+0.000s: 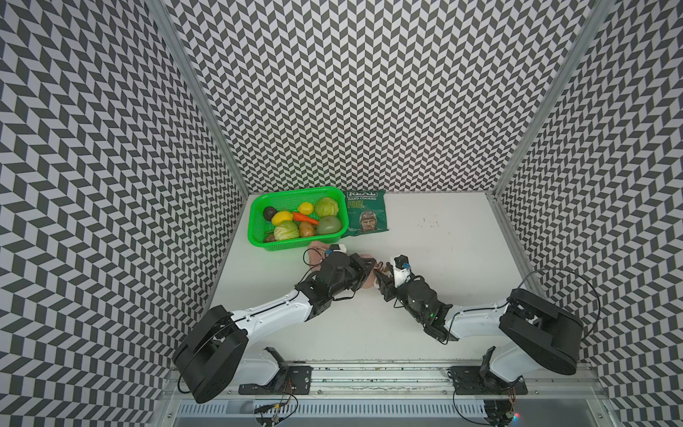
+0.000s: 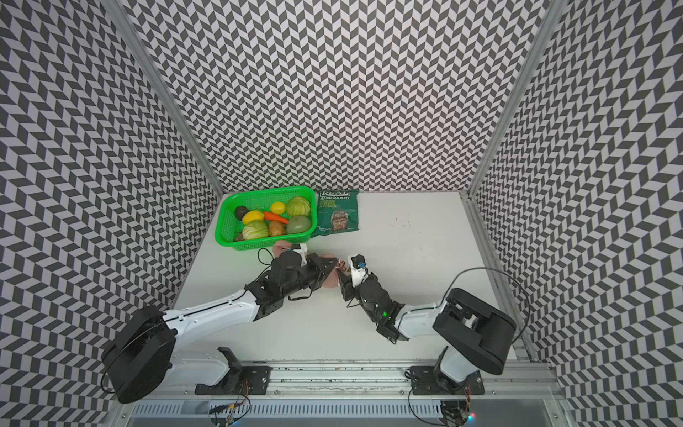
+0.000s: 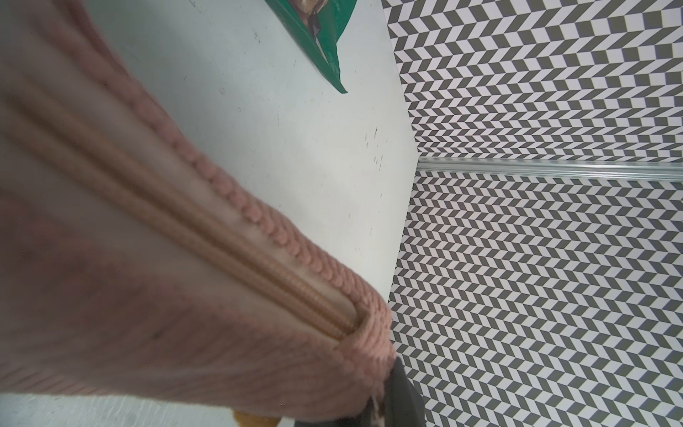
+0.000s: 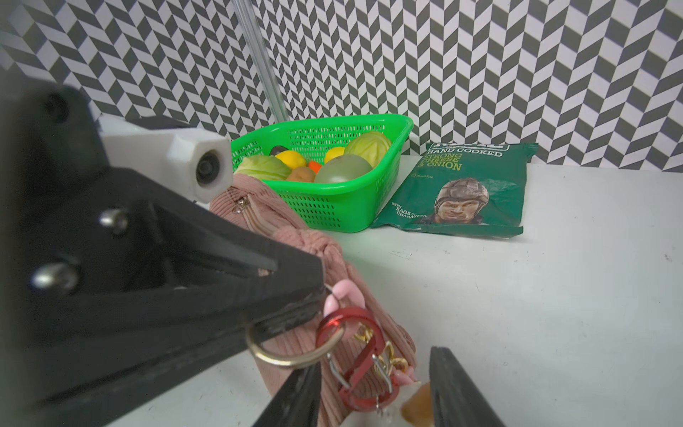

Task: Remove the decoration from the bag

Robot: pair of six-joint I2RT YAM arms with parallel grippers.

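The pink ribbed bag stands upright on the table, its zip side filling much of the left wrist view. My left gripper [image 1: 374, 263] is shut at its corner; a thin gold ring [image 4: 298, 360] loops by its fingertips, but whether they pinch it I cannot tell. From there hangs the decoration, with a red clasp [image 4: 364, 363], small gold links and a brown pendant [image 4: 418, 405]. Around the clasp stands my open right gripper, one finger [image 4: 298, 398] on each side; neither clearly presses on it.
Behind the bag sits a green basket [image 1: 264, 244] of toy fruit and vegetables. A green crisp packet [image 1: 366, 213] lies to the basket's right. The table is clear at the right and along the front.
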